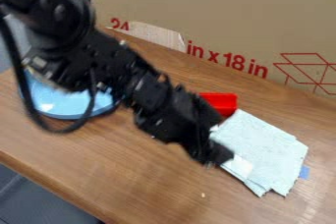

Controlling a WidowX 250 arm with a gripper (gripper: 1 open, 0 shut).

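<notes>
The black robot arm reaches across the table from the upper left. Its gripper (210, 145) points down at the left edge of a folded pale blue cloth (269, 149), its tip blurred and dark, so the gap between the fingers is hard to make out. A red object (219, 101) shows behind the gripper, partly hidden by it. A light blue plate (55, 104) is at the left, mostly behind the arm.
A cardboard box (223, 22) stands along the back. A small blue item (304, 173) peeks from beside the cloth. The wooden table (144, 179) is clear in front, with its edge at lower left.
</notes>
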